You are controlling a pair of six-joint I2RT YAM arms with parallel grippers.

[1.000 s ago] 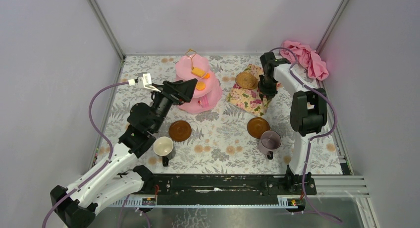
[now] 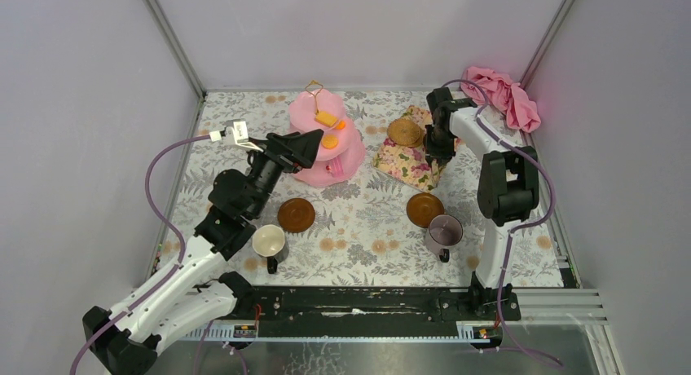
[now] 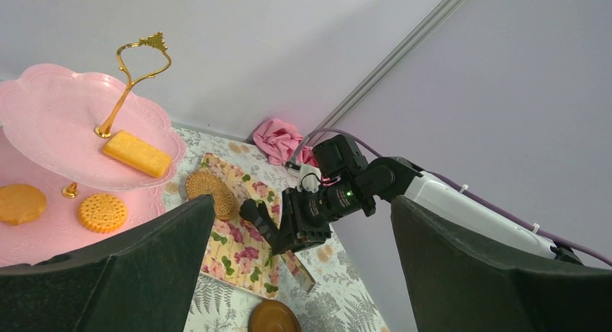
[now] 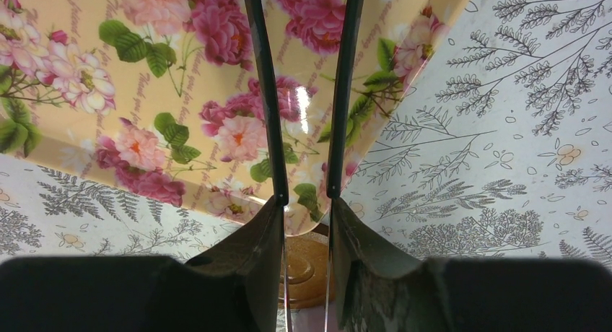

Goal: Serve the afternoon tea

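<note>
My right gripper (image 2: 437,152) is over the floral tray (image 2: 399,163), shut on tongs (image 4: 274,115) with long black arms pointing across the tray in the right wrist view. My left gripper (image 2: 303,147) stands open and empty beside the pink three-tier stand (image 2: 350,159), which holds a yellow bar (image 3: 136,154) and round biscuits (image 3: 102,212). A woven round mat (image 2: 405,131) lies on the tray. Two brown saucers (image 2: 296,215) (image 2: 424,209) lie in front, near a cream mug (image 2: 269,243) and a grey mug (image 2: 444,232).
A crumpled pink cloth (image 2: 517,106) lies in the back right corner. The patterned tabletop (image 2: 354,228) is clear at the front middle, between the saucers. Walls border the back and both sides.
The right gripper has shifted very slightly over the tray; otherwise the top view looks the same.
</note>
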